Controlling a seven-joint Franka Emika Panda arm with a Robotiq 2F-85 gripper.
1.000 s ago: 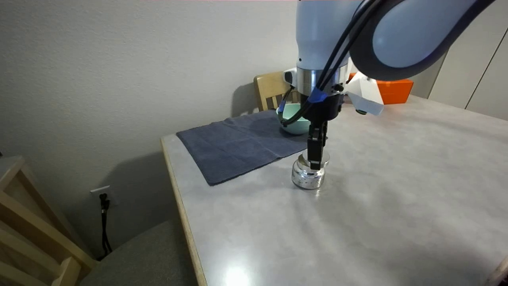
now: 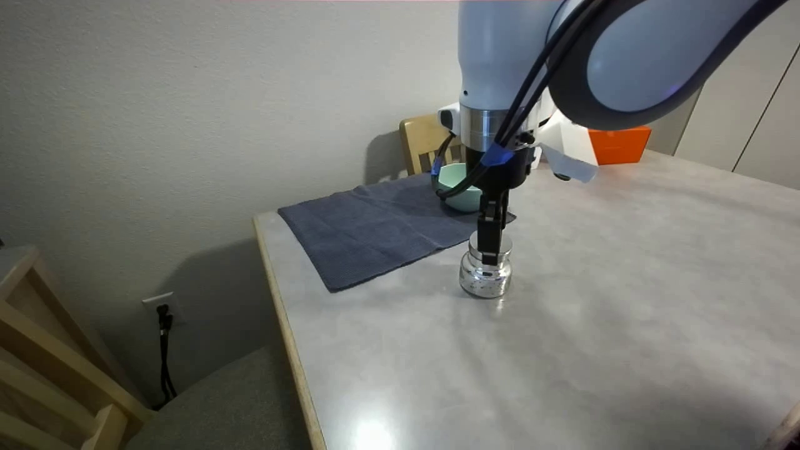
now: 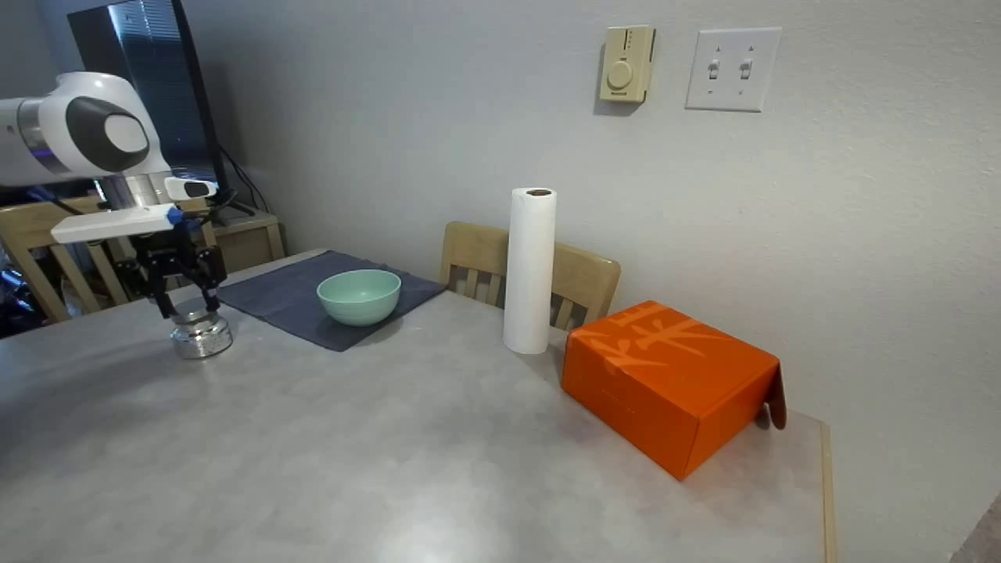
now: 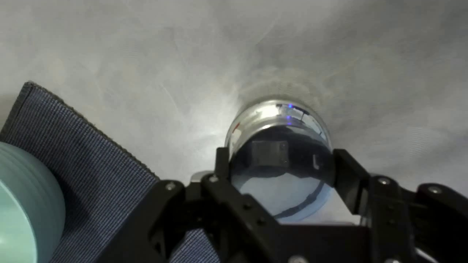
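Observation:
Under my gripper a shiny silver jar (image 2: 484, 281) stands upright on the table, with a rounded body and a speckled lower part. The gripper is shut on a round, mirror-like lid (image 4: 280, 193), one black finger on either side. From exterior view 1 the lid sits over the jar's mouth, roughly in line with it; whether it is fully seated I cannot tell. In the wrist view the jar's shoulder (image 4: 256, 116) shows as a bright band beyond the lid's edge. The rest of the jar is hidden below the lid there.
A dark blue cloth (image 2: 375, 232) lies close behind the jar, with a mint-green bowl (image 3: 359, 299) on it. Farther along stand a white paper roll (image 3: 530, 272) and an orange box (image 3: 647, 403). The table (image 3: 375, 450) is clear in front.
My gripper has shifted slightly left in exterior view 1, carrying the lid from an off-centre place on the right to over the jar. The jar stands where it was.

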